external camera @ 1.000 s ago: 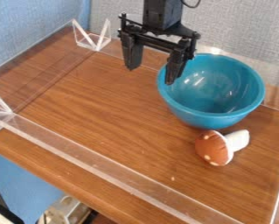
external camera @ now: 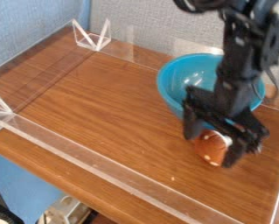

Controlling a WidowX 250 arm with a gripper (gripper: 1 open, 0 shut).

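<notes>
My black gripper [external camera: 221,131] is blurred in motion on the right, low over an orange-and-white mushroom toy [external camera: 212,150] and partly covering it. It appears open around the toy; whether it touches it is unclear. The blue bowl [external camera: 174,77] sits behind the arm, its right part hidden by it.
The wooden table [external camera: 94,122] is clear across the left and middle. Clear barrier strips and clear triangular brackets [external camera: 93,37] line its edges. A blue floor lies beyond the left and front edges.
My gripper has moved from above the bowl's back left down and to the right, over the mushroom toy, which it now partly hides.
</notes>
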